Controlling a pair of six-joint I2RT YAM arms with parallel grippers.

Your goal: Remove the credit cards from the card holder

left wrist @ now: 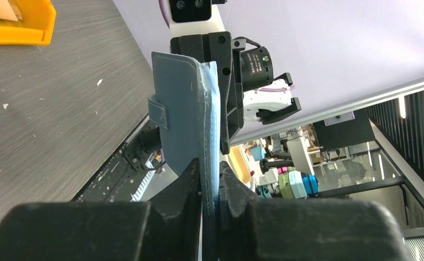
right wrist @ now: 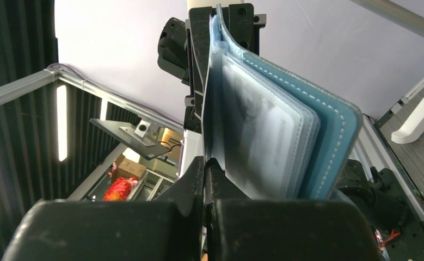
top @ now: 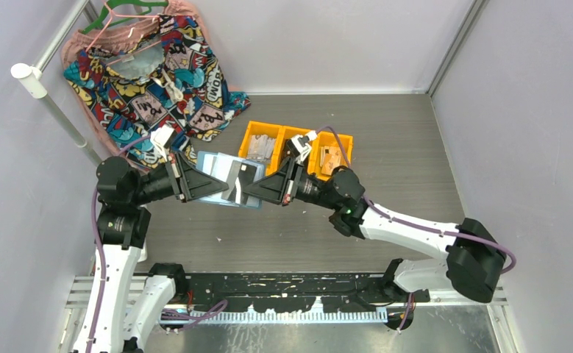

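Observation:
The pale blue card holder [top: 208, 162] is spread open in mid-air between the two arms. From the left, my left gripper [top: 223, 188] is shut on it; the left wrist view shows the holder's blue cover [left wrist: 178, 103] rising from between the pinched fingers. At the other side my right gripper [top: 248, 189] is shut on what looks like a dark-and-grey card [top: 246, 175] at the clear pockets. In the right wrist view, milky sleeves [right wrist: 264, 125] stand beside the closed fingers [right wrist: 190, 190]; the card's own edge there is hard to make out.
Behind the right gripper, a yellow divided tray [top: 261, 126] holds small items. A printed cloth [top: 187, 88] hangs at the back left. The grey table [top: 393, 162] is bare at the right and in front.

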